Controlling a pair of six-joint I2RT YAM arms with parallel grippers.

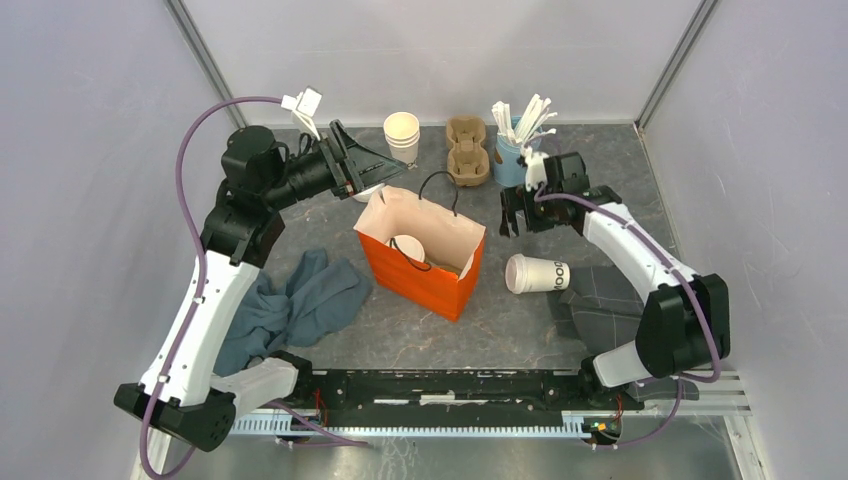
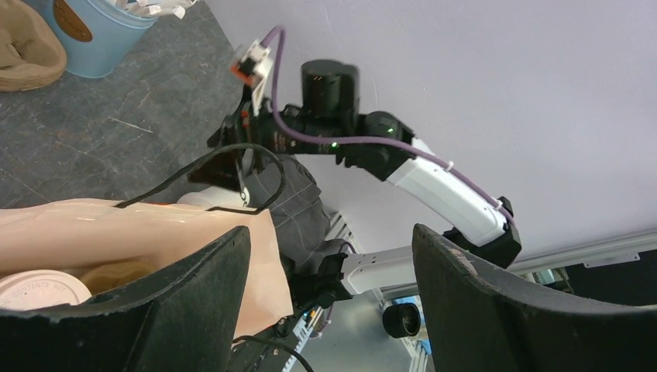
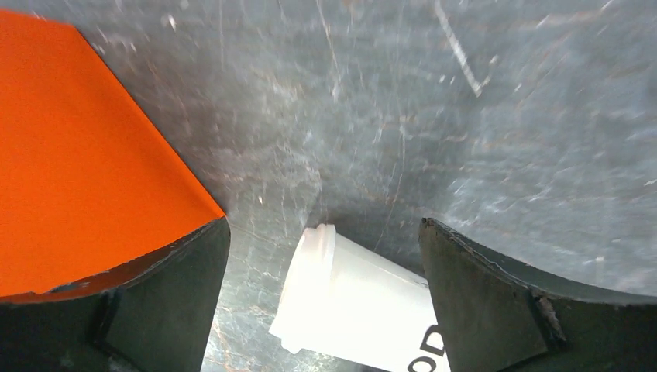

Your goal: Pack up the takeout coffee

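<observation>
A lidded white coffee cup [image 1: 540, 275] lies on its side right of the orange paper bag [image 1: 415, 285], its lid turned toward the bag. My right gripper [image 1: 510, 228] is above and behind that cup, open and holding nothing; in the right wrist view the cup [image 3: 356, 302] shows low between the fingers, apart from them. Inside the bag stands another cup with a white lid [image 1: 407, 249], beside part of a brown carrier [image 2: 116, 273]. Over the bag's back left corner, my left gripper [image 1: 392, 168] stands open and empty.
Stacked paper cups [image 1: 402, 135], a brown cup carrier [image 1: 467, 150] and a blue bucket of wrapped straws [image 1: 512, 160] line the back. Cloths lie at left [image 1: 305, 300] and right [image 1: 605, 310]. Bag handles [image 1: 440, 178] arch above its opening.
</observation>
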